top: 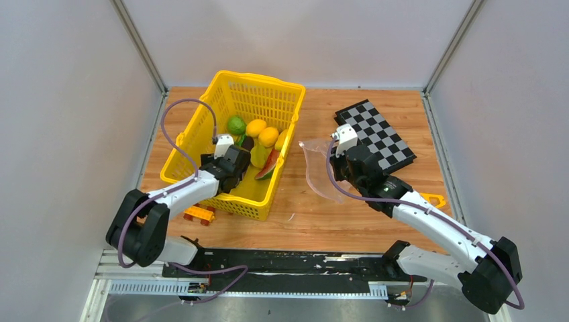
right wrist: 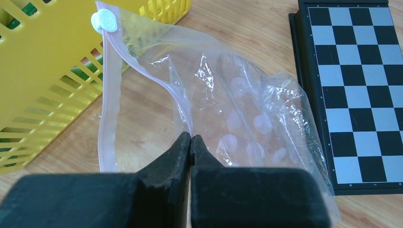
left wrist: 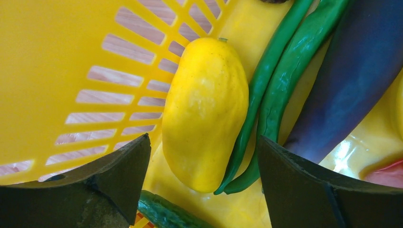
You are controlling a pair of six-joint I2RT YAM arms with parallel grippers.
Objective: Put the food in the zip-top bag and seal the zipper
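In the left wrist view, my left gripper hangs with its fingers apart over a yellow oblong fruit [left wrist: 204, 109], which lies on the basket floor against the slotted wall. Long green peppers [left wrist: 278, 90] and a dark eggplant [left wrist: 354, 80] lie beside it. A green cucumber [left wrist: 168, 211] is partly hidden by the left finger. The clear zip top bag [right wrist: 223, 95] has its mouth parted, with a white slider [right wrist: 103, 20] at the far corner. My right gripper is shut on one zipper edge of the bag.
The yellow basket [top: 292, 107] also holds a watermelon slice [top: 268, 165] and lemon-like fruit [top: 255, 127]. A checkered board [top: 377, 134] lies right of the bag. An orange toy [top: 200, 214] sits by the basket's front left. Bare table spans the front middle.
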